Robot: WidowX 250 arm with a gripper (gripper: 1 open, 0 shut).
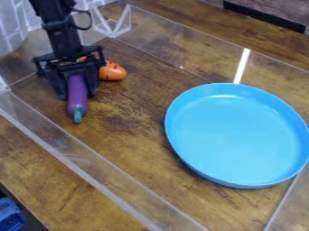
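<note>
My black gripper (69, 70) is low over the wooden table at the upper left, around the top of a purple object (76, 96) with a teal lower tip that points toward the front. An orange object (111, 71) lies just right of the gripper. Whether the fingers are closed on the purple object is hard to tell.
A large blue round plate or tray (237, 135) fills the right side. Clear plastic walls run along the left and front. The table's middle and back right are otherwise clear. A small blue item (9, 217) shows at the bottom left corner.
</note>
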